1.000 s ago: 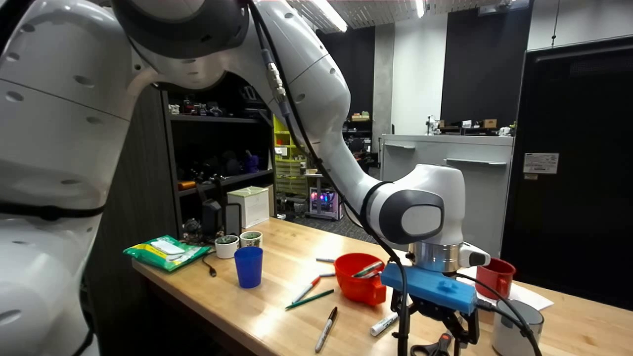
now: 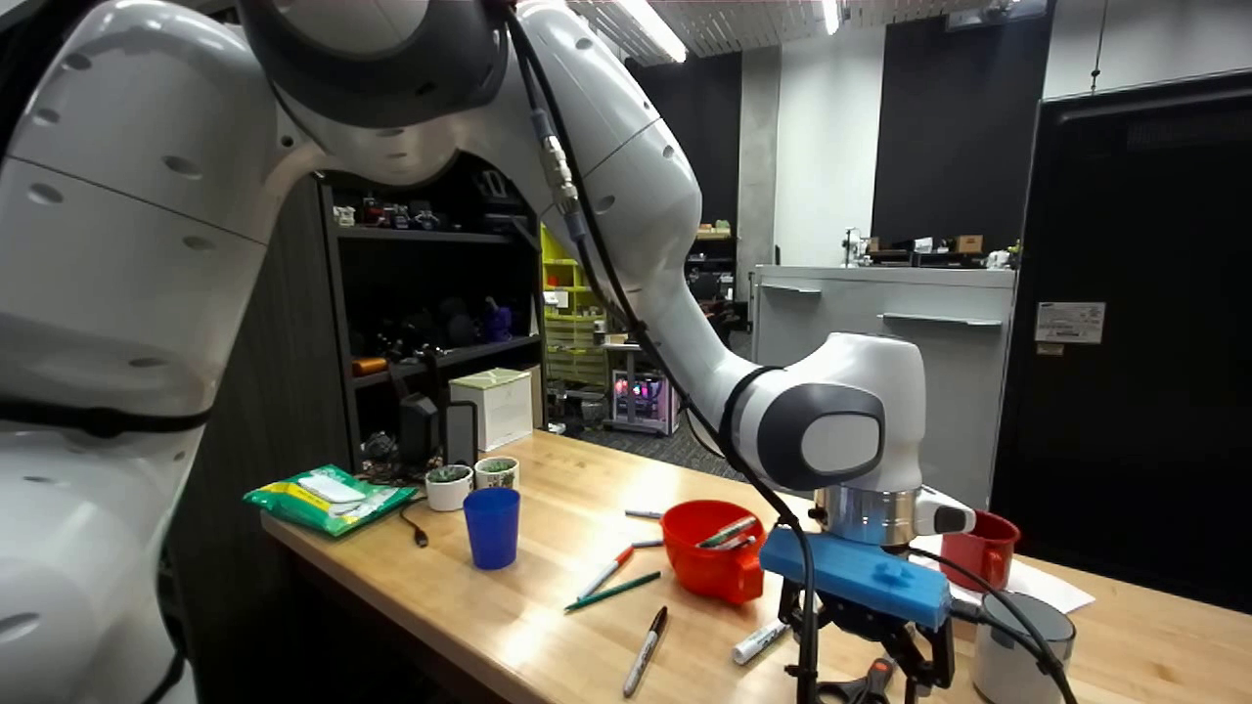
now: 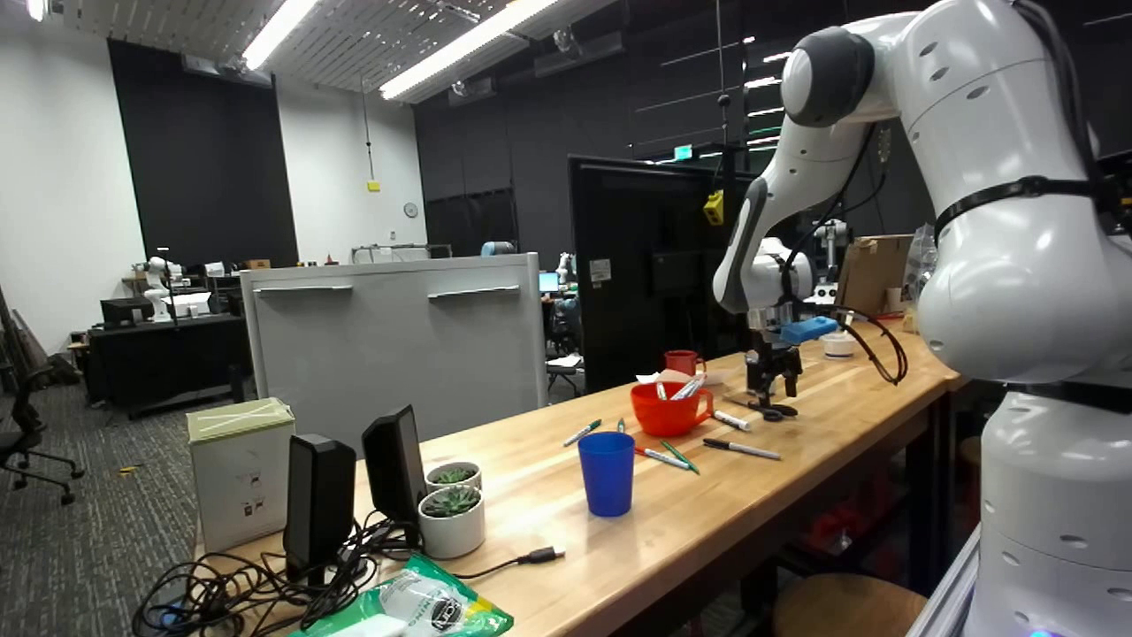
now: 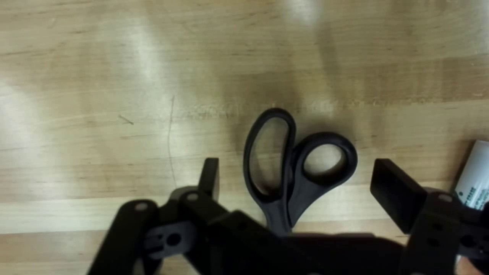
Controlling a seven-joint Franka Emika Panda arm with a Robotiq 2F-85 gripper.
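Note:
My gripper is open above the table, its two black fingers standing wide apart. Between and below them in the wrist view lie the dark handles of a pair of scissors [image 4: 295, 192]; the blades are hidden beneath the gripper body. Neither finger appears to touch the scissors. In exterior view 1 the scissors [image 2: 877, 679] show partly under my gripper, near the table's front. A white marker [image 4: 475, 176] lies to the right of the right finger in the wrist view.
A red bowl-like cup [image 2: 710, 563] with markers inside stands near the gripper, with several loose markers around it. A blue cup [image 2: 492, 530], a red mug [image 2: 980, 550] and a grey-white mug [image 2: 1023, 645] also stand on the table. Bare wood lies beyond the scissor handles in the wrist view.
My gripper and arm have shifted slightly to the right and a little downward in exterior view 1. The objects on the table look unmoved.

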